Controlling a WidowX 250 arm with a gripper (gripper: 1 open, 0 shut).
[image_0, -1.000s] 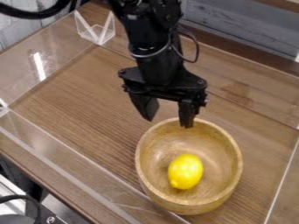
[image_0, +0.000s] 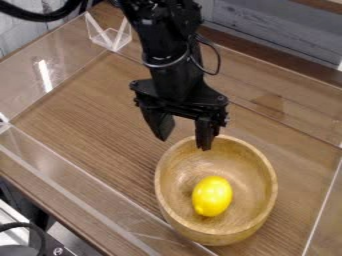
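Note:
My black gripper (image_0: 185, 128) hangs over the back part of a tan wooden bowl (image_0: 254, 190), its two fingers pointing down and spread apart, with nothing seen between them. A yellow oval object (image_0: 213, 195), like a lemon, lies in the bowl toward its front, below and clear of the fingers.
The wooden table (image_0: 80, 120) is clear to the left of the bowl. A clear plastic piece (image_0: 110, 25) stands at the back left. Pale edges or walls border the table at the back and right.
The gripper has shifted and turned very slightly over the last second. The bowl and the yellow object look unmoved.

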